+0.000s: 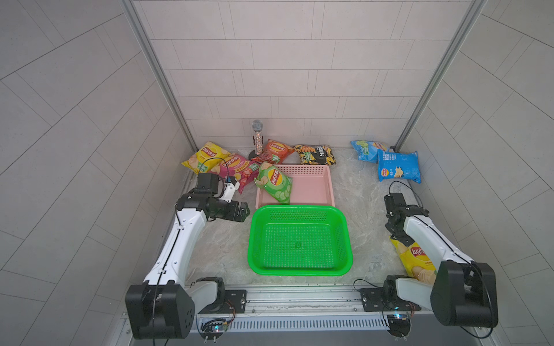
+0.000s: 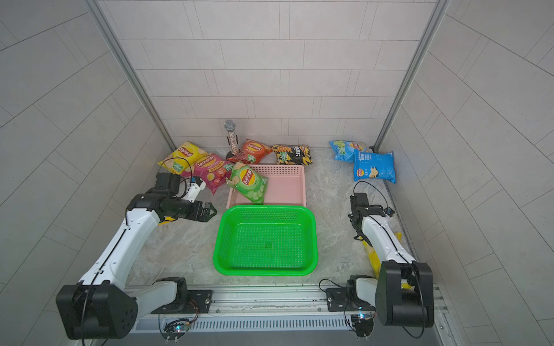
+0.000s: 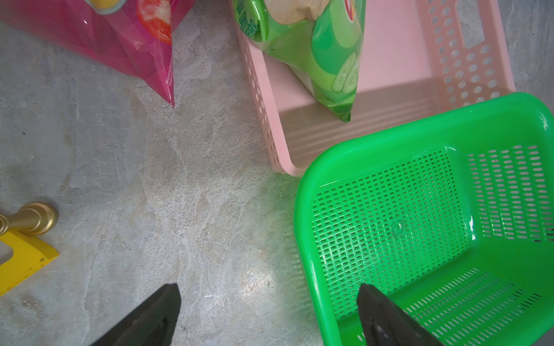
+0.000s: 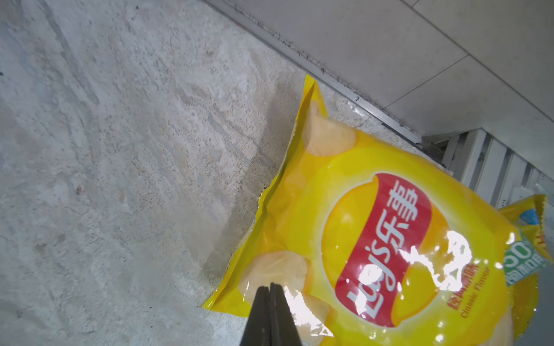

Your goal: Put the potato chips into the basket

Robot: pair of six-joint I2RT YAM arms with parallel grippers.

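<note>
A yellow Lay's bag (image 4: 369, 242) lies flat on the counter at the near right corner. My right gripper is shut over the bag's corner; its fingertips meet with nothing between them, and the bag lies outside them. In the top left view the right arm covers part of this bag (image 1: 416, 260). The green basket (image 3: 314, 271) stands empty at the front middle. My left gripper is open and empty, left of the basket, one finger overlapping its rim in the left wrist view.
A pink basket (image 1: 314, 193) behind the green one holds a green chip bag (image 1: 273, 182). Bags in yellow (image 1: 206, 156), magenta (image 1: 237, 167), red (image 1: 274, 151), black (image 1: 314, 154) and blue (image 1: 398, 166) line the back. Bare counter (image 1: 363, 219) lies between basket and right arm.
</note>
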